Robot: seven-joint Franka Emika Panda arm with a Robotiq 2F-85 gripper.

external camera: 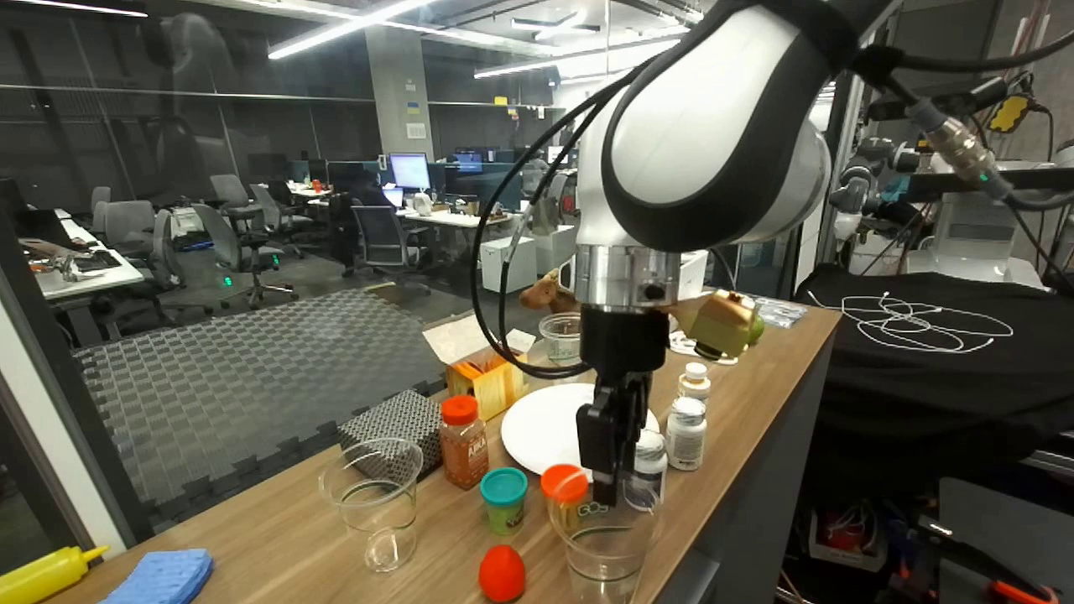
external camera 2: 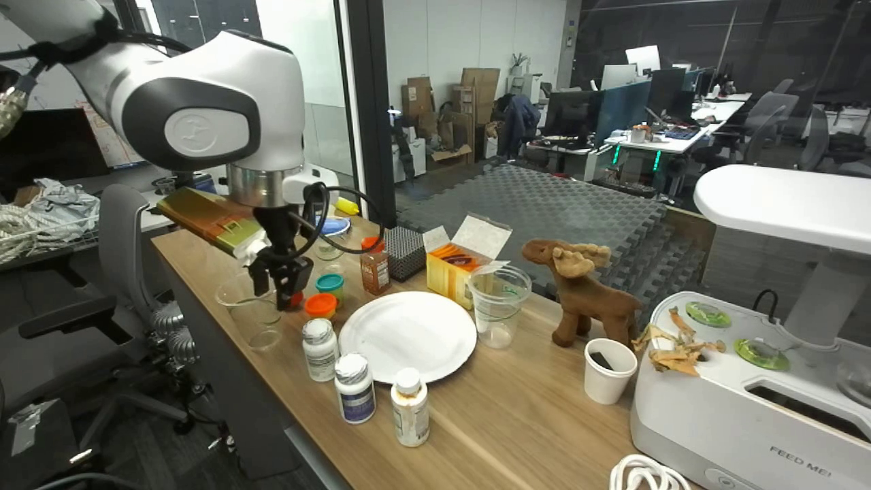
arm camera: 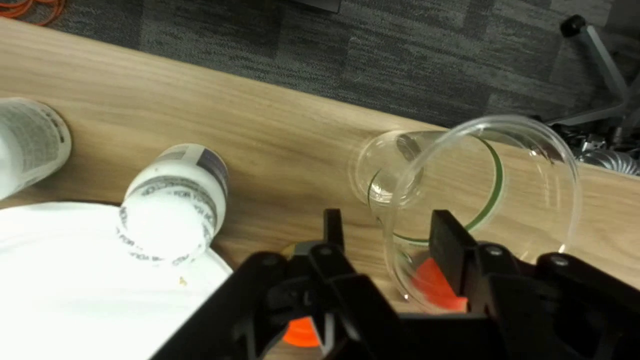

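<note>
A clear plastic cup (arm camera: 496, 180) with a green line stands near the table edge, looking slightly tilted in the wrist view. My gripper is partly open over its rim. One finger (arm camera: 447, 240) reaches inside the cup and the other (arm camera: 333, 228) is outside, with the rim's wall passing between them and a gap visible. In exterior view 1 the cup (external camera: 609, 564) stands at the front, under my gripper (external camera: 607, 483). Exterior view 2 shows the cup (external camera 2: 237, 303) left of my gripper (external camera 2: 273, 290).
Close by are an orange-lidded tub (external camera: 565, 484), a teal-lidded tub (external camera: 503, 488) and a red round object (external camera: 503, 573). White bottles (external camera 2: 320, 351) line the edge beside the white plate (external camera 2: 408, 335). Another clear cup (external camera: 377, 503) stands left; a spice jar (external camera: 464, 443) is behind.
</note>
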